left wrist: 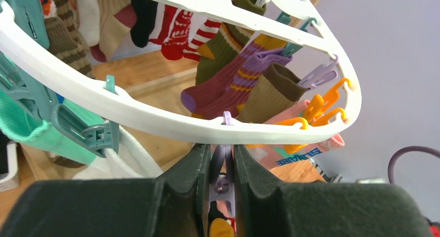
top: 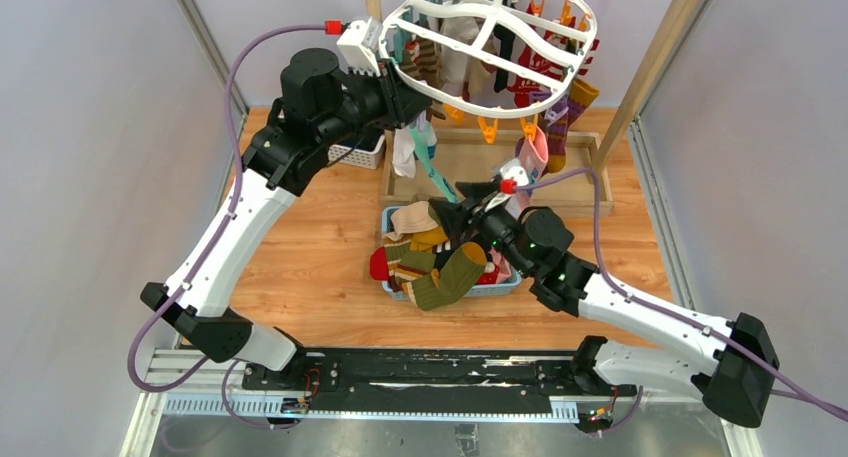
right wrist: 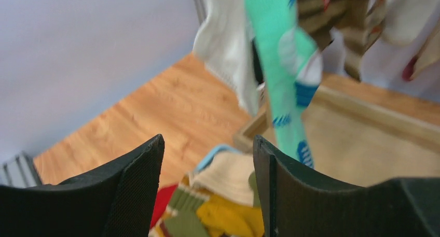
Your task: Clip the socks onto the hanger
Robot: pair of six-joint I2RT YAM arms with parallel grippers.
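Observation:
A white oval hanger (top: 470, 107) with coloured clips hangs at the top of the top view. Pressed to its front rim, my left gripper is shut on a lilac clip (left wrist: 227, 153); I see no sock in that clip. Socks hang from other clips, among them a teal sock (left wrist: 57, 130) at left and a pink sock (left wrist: 290, 143) at right. Lower down, my right gripper stands open, nothing between its fingers. The teal sock's lower end (right wrist: 293, 133) dangles beyond its right finger. Loose socks (top: 445, 277) fill a blue basket (top: 490, 289).
A shallow wooden tray (top: 465, 157) lies under the hanger, with a white basket (top: 358, 155) to its left. The wooden post (top: 650, 72) of the stand rises on the right. Bare wooden floor surrounds the blue basket at left and front.

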